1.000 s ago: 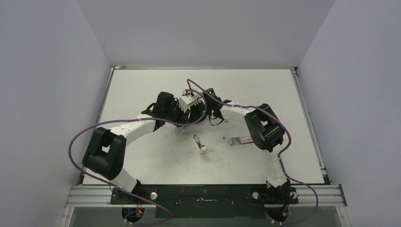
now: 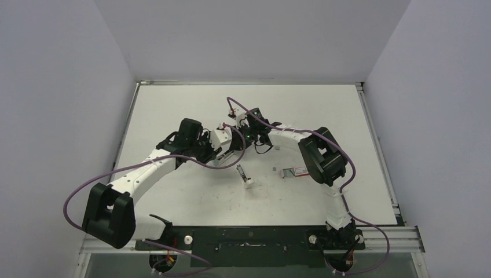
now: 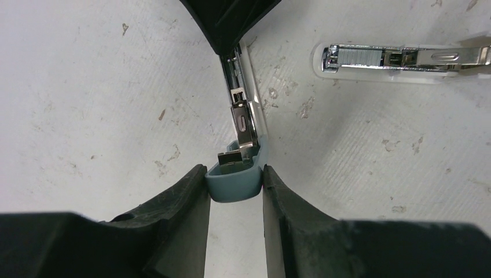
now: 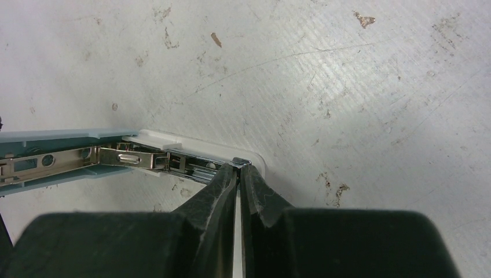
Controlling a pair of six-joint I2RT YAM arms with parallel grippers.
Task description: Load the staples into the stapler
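The light blue stapler (image 4: 69,138) lies opened out, its metal channel exposed. My left gripper has its fingertips closed around the end of the stapler's blue top (image 3: 231,188). My right gripper is shut on the front end of the stapler's staple channel (image 4: 197,162), over its white base. In the top view both wrists (image 2: 211,147) meet over the stapler near the table's middle, hiding much of it.
A second stapler (image 2: 243,174) with a loaded strip lies just in front, also seen in the left wrist view (image 3: 359,58). A red-and-grey box (image 2: 295,172) lies to the right. The table's rear is clear.
My left arm has drawn back toward the left and front from a second ago. The right arm stays in place.
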